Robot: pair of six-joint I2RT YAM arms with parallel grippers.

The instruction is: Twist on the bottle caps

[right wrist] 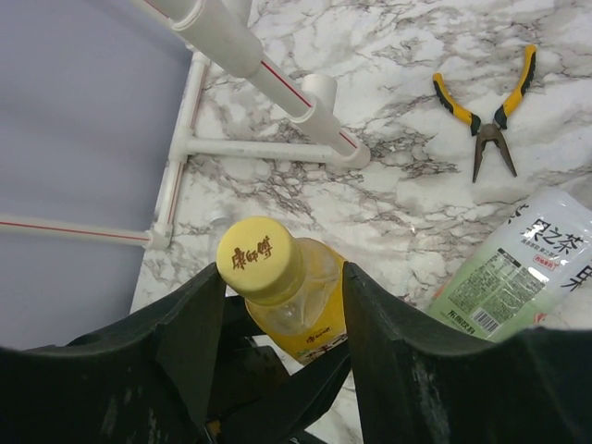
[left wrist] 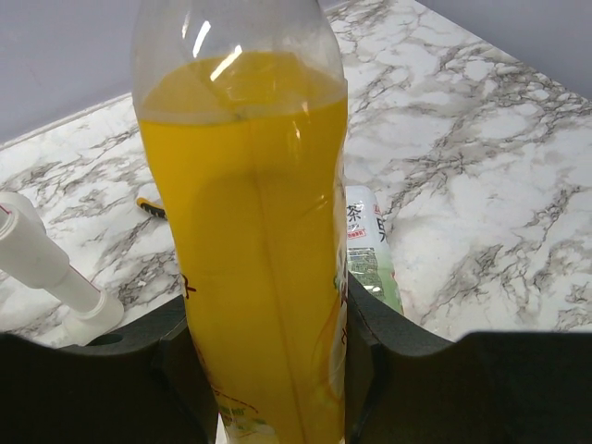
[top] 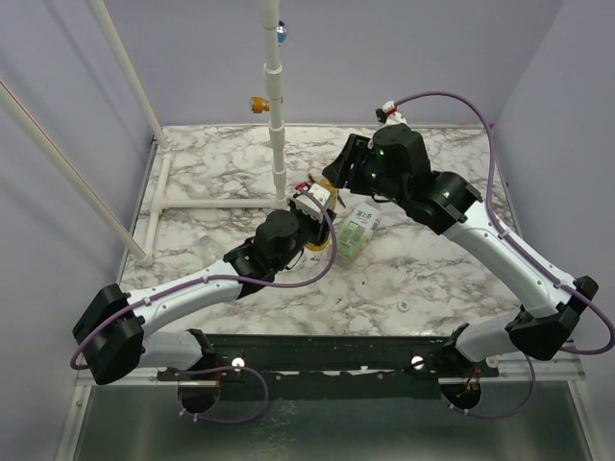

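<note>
An orange-juice bottle [left wrist: 259, 240] stands upright in my left gripper, which is shut on its body, as the left wrist view shows. Its yellow cap [right wrist: 260, 260], with dark lettering, sits on the neck in the right wrist view. My right gripper is above the bottle, part open, a fingertip at either side of the cap and neck; whether the fingers touch them I cannot tell. In the top view both arms meet over the middle of the table, hiding most of the bottle.
A second bottle [right wrist: 504, 268] with green print lies beside the juice bottle, with pliers [right wrist: 490, 139] beyond it. A white pipe frame [top: 216, 204] with an upright post stands at the left and back. The table's right part is mostly clear.
</note>
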